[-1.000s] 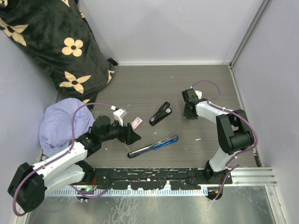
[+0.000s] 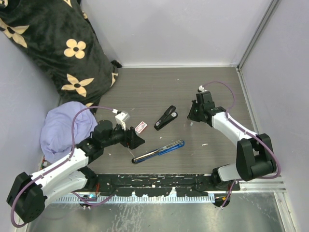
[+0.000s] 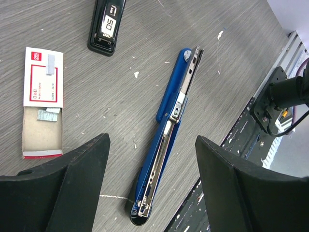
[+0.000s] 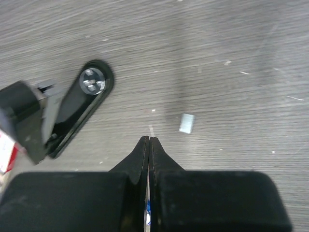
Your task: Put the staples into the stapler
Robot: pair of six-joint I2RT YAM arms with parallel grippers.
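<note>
The long blue stapler (image 3: 171,99) lies opened on the table, its metal staple channel bare along its length. A small silver strip of staples (image 4: 187,123) rests on the table, just beyond the tips of my right gripper. That gripper is shut with its fingertips together; nothing shows between them, and it is apart from the strip. My left gripper stands open above the near end of the blue stapler, holding nothing. Left of it in the left wrist view, a half-open white and red staple box (image 3: 44,82) shows silver staples (image 3: 47,115) inside.
A black stapler (image 2: 166,118) lies, opened, between the arms behind the blue one. A lilac cloth (image 2: 67,128) and a dark flowered cushion (image 2: 72,53) fill the left side. Small scraps dot the table. The back of the table (image 2: 159,82) is clear.
My right gripper's fingertips have risen and drawn left, its forearm swinging right. The silver strip now shows beside its tips. The left arm and the staplers look unmoved.
</note>
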